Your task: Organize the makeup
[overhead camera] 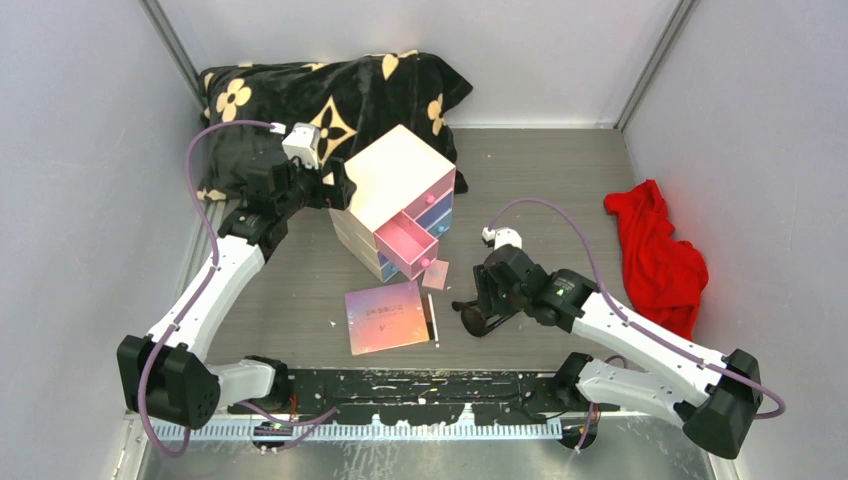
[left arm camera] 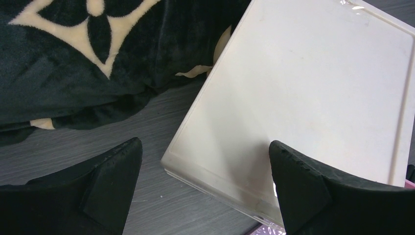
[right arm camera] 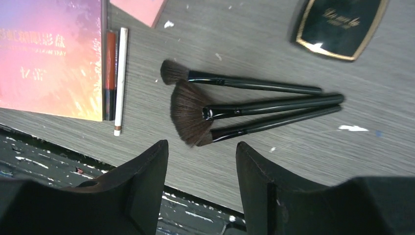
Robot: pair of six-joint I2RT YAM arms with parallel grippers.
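Note:
A cream drawer cabinet (overhead camera: pixel 390 165) has its pink drawer (overhead camera: pixel 405 245) pulled out. My left gripper is open above the cabinet's top corner. My right gripper is open over three dark makeup brushes (right arm camera: pixel 264 105), empty. To their left lie a gradient palette (right arm camera: pixel 58 73), a red-brown pencil (right arm camera: pixel 110 58), a white pencil (right arm camera: pixel 121 73) and a small pink square (right arm camera: pixel 137 7). A black compact (right arm camera: pixel 337 27) lies beyond the brushes.
A black patterned cushion (overhead camera: pixel 260 110) fills the back left. A red cloth (overhead camera: pixel 655 250) lies at the right. The floor between the compact and the back wall is clear.

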